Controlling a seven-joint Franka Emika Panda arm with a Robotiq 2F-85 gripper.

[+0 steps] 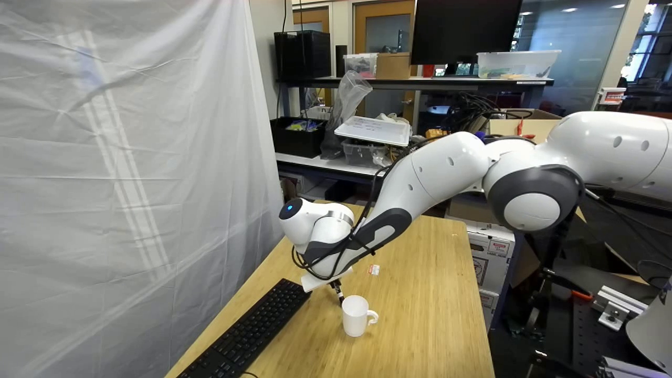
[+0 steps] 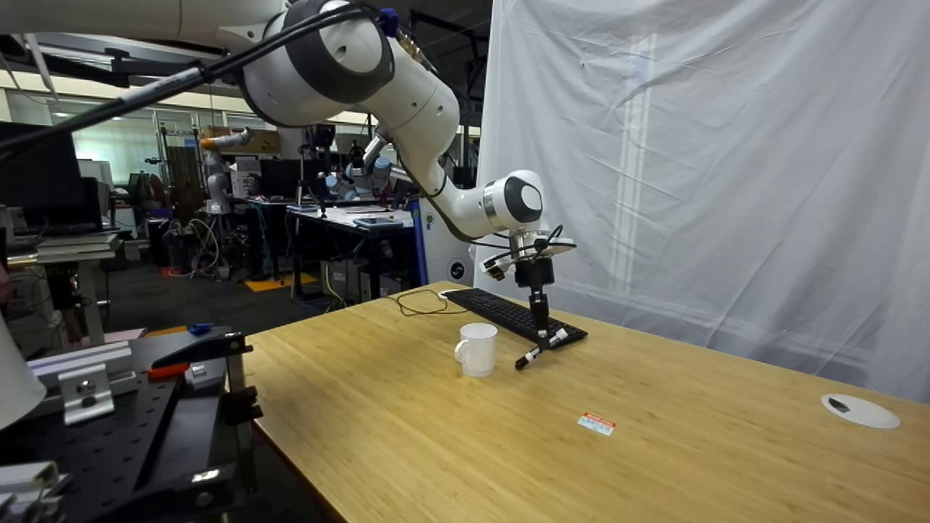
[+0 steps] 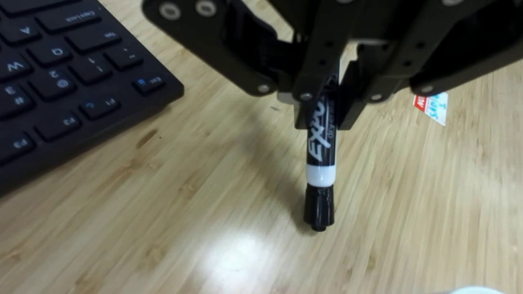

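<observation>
A black dry-erase marker (image 3: 321,149) with a white band and black cap is pinched in my gripper, which is shut on it. In the wrist view its cap end points down the picture, past the fingertips. From exterior view 2 the marker (image 2: 528,358) looks slanted, its cap end low over the table; whether it touches the wood I cannot tell. A white mug (image 2: 479,350) stands upright close by, its handle away from the marker. Only a sliver of the mug's rim (image 3: 476,290) enters the wrist view at the bottom edge.
A black keyboard (image 1: 252,331) lies along the curtain side, right beside the gripper. A small red-and-white label (image 2: 597,423) and a white disc (image 2: 860,411) lie flat on the wooden table (image 2: 697,471). Much of the tabletop is bare.
</observation>
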